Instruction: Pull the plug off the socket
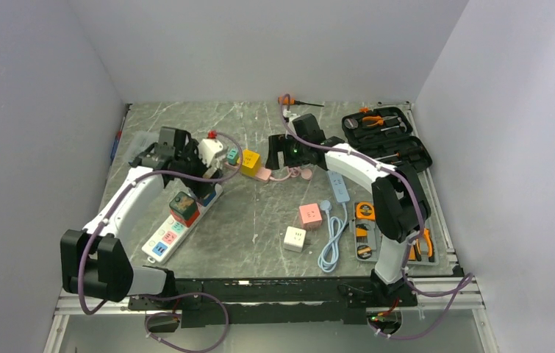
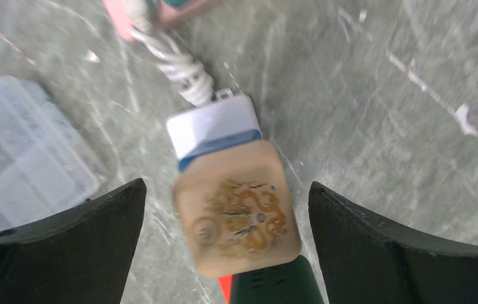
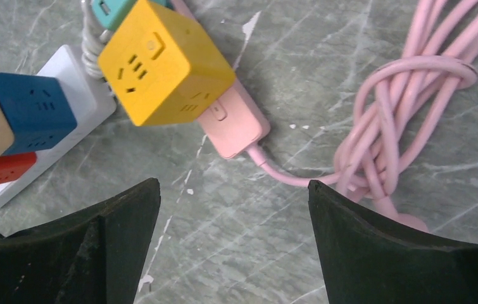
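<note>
Near the far end of the white power strip [image 1: 164, 243], my left gripper [image 1: 209, 185] stands open. A tan plug [image 2: 233, 221] shows between its fingers in the left wrist view, with gaps on both sides. Under the tan plug on the strip is a blue plug [image 3: 33, 114], and beside them a red and green plug [image 1: 184, 208]. A yellow plug [image 1: 249, 162] sits on the pink socket [image 3: 236, 126]. To its right, my right gripper [image 1: 273, 151] is open, its fingers wide apart with only bare table between them in its wrist view.
A teal plug [image 1: 232, 156] sits beside the yellow one. The pink cord [image 3: 382, 139] lies bundled at right. Pink [image 1: 310, 216] and white [image 1: 295, 238] cubes, a blue cord [image 1: 331, 250] and tool cases [image 1: 384, 136] are farther right. The middle front is clear.
</note>
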